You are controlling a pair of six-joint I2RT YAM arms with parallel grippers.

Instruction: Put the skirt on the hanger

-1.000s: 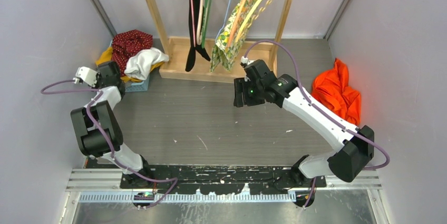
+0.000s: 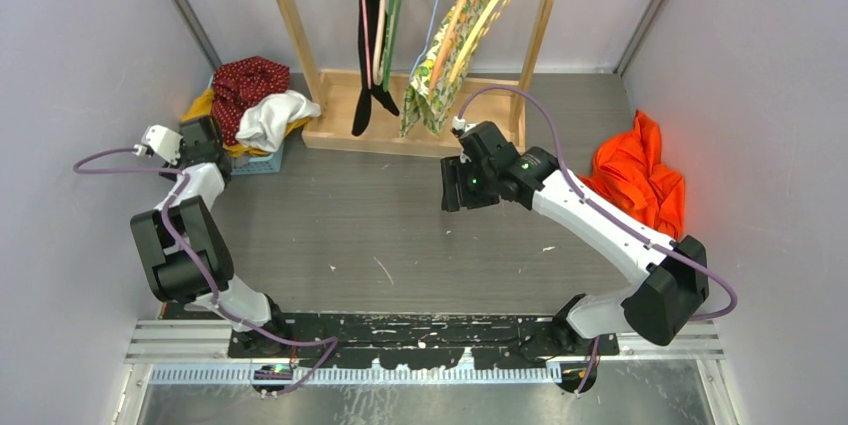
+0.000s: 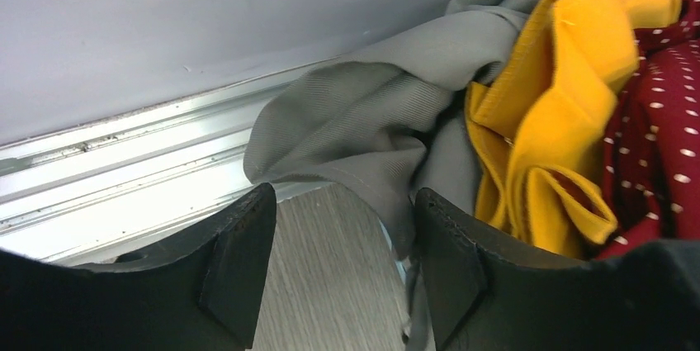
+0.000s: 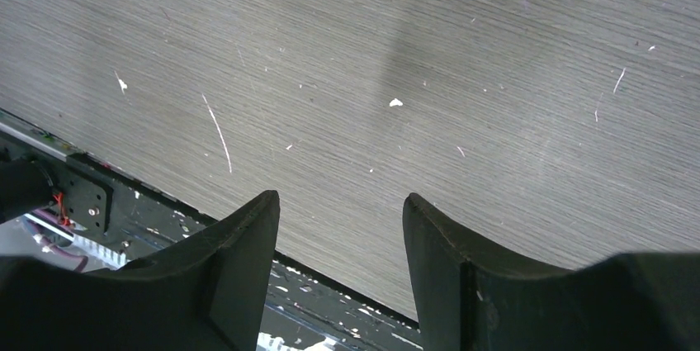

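Observation:
Grey cloth [image 3: 355,111] droops over the side of the basket at the left wall. My left gripper is open above it; the cloth's drooping end lies near the right-hand finger [image 3: 450,260], and I cannot tell whether they touch. Which garment is the skirt is not clear from these views. On the wooden rack at the back hang several hangers, among them a green hanger [image 2: 394,10] and a yellow hanger [image 2: 492,20]. Over the bare middle floor, my right gripper stands open and empty.
The blue basket [image 2: 262,163] also holds yellow cloth [image 3: 569,78], red dotted cloth [image 2: 245,95] and white cloth [image 2: 272,123]. Black cloth [image 2: 368,65] and leafy patterned cloth [image 2: 418,110] hang from the rack. An orange cloth pile [image 2: 640,175] lies right. The floor centre is free.
The left arm has shifted slightly toward the left wall over the last second, still beside the basket. My right arm has drifted a little toward the front. Nothing has been picked up.

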